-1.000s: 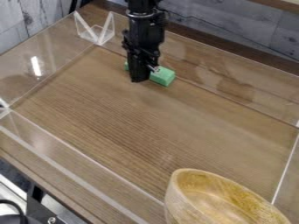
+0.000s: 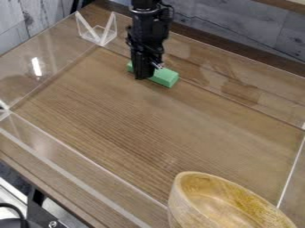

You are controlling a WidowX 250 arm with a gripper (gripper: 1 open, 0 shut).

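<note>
The black robot arm reaches down from the top centre. Its gripper (image 2: pixel 146 68) is low on the wooden table at a small green block (image 2: pixel 162 78), which lies on the tabletop and shows mostly to the right of the fingers. Whether the fingers are shut on the block cannot be made out.
A large yellow bowl (image 2: pixel 218 203) sits at the bottom right. Clear plastic brackets stand at the upper left and left edge. The middle and right of the wooden table are mostly bare. A grey wall runs along the back right.
Very little differs; the gripper and green block stay in nearly the same spot at the upper middle of the table.
</note>
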